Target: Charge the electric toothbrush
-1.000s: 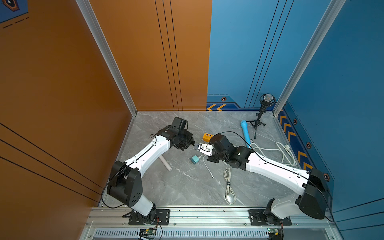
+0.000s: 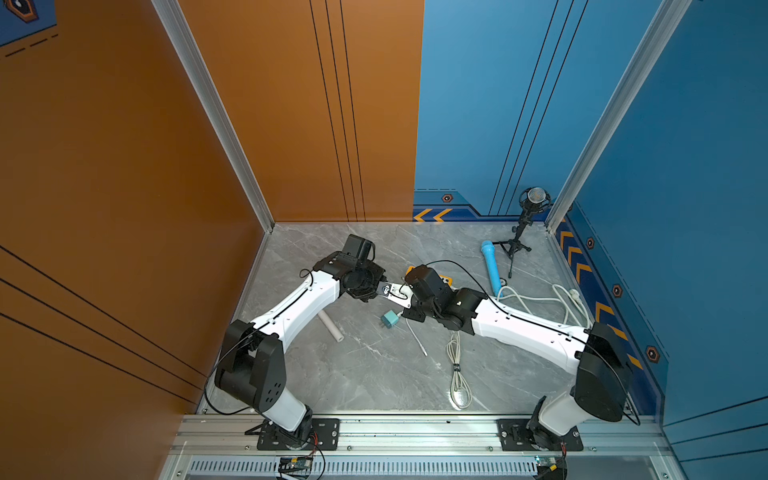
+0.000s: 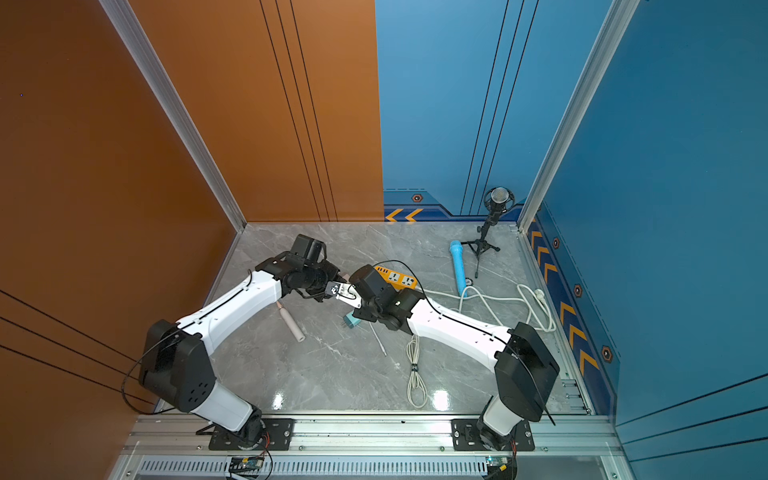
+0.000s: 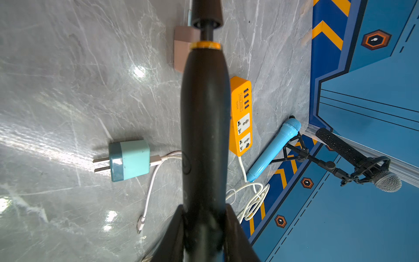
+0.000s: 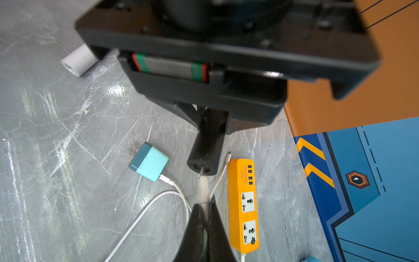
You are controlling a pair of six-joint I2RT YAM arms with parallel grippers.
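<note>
In the left wrist view, my left gripper is shut on the black electric toothbrush [image 4: 205,122], which points away from it. In the right wrist view, the toothbrush's dark round end [image 5: 205,152] hangs in the left gripper. My right gripper is shut on a thin white cable end [image 5: 203,190], its tip at the hole in that end; whether it is inserted I cannot tell. A teal charger [image 5: 148,162] with a white cable lies on the table below.
An orange power strip [image 5: 239,205] lies behind the grippers. A blue microphone [image 2: 490,264], a black stand [image 2: 520,240] and cables are at the right, a pale pink electric toothbrush at the left, a coiled cable [image 2: 456,372] in front.
Over the last second my right arm has moved left and slightly back, bringing its gripper closer to the left one. The left arm has stayed in place.
</note>
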